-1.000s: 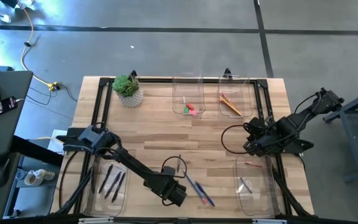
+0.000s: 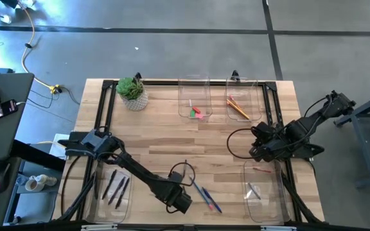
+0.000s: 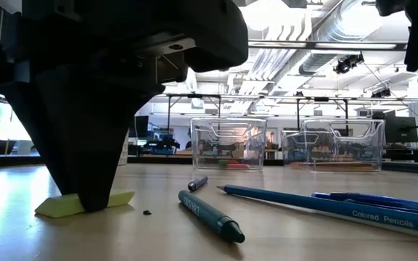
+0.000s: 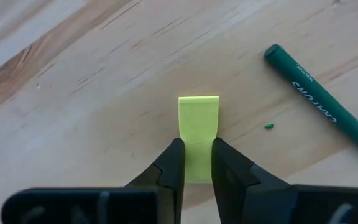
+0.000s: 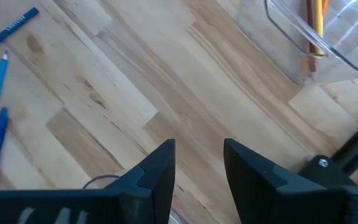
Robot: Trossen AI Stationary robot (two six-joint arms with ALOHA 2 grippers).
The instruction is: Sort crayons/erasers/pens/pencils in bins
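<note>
A yellow-green eraser (image 4: 199, 118) lies at the table surface with my left gripper shut on it, a fingertip on each long side. In the low view the same eraser (image 3: 62, 206) is near the wood, its middle hidden by the fingers. A dark green crayon (image 4: 322, 99) rests to its right. Beyond that, the low view has a blue colored pencil (image 3: 325, 205) and a blue pen (image 3: 383, 201). My right gripper is open and empty above the table's right side.
Clear bins hold erasers (image 2: 195, 114) at back centre, pencils (image 2: 237, 109) at back right, dark pens (image 2: 114, 189) at front left and crayons (image 2: 254, 190) at front right. A potted plant (image 2: 132, 94) stands back left. Mid-table is bare.
</note>
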